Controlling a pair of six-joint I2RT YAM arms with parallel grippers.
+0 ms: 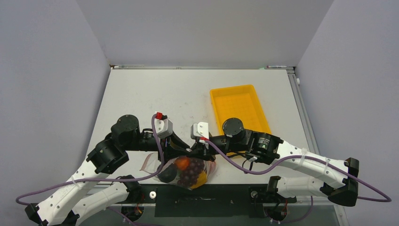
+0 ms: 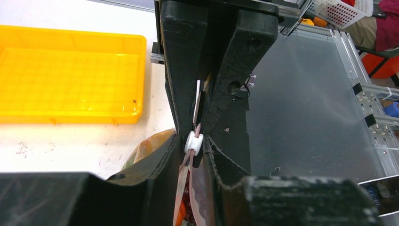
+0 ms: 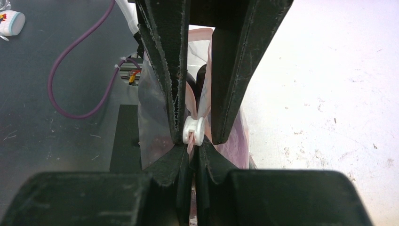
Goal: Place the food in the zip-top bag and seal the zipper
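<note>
The clear zip bag (image 1: 183, 172) holds plastic fruit (orange, grapes, yellow and dark pieces) at the table's front edge, beneath both grippers. My left gripper (image 1: 181, 148) has its fingers slightly apart around the white zipper slider (image 2: 194, 143) at the bag's pink-edged top; whether they press on it is unclear. My right gripper (image 1: 200, 151) faces it, shut on the bag's top edge just beside the slider. The right wrist view shows the slider (image 3: 193, 130) between the two grippers' tips.
A yellow tray (image 1: 237, 106) lies empty at the right behind the right arm. The back and left of the white table (image 1: 155, 94) are clear. A dark front edge runs just below the bag.
</note>
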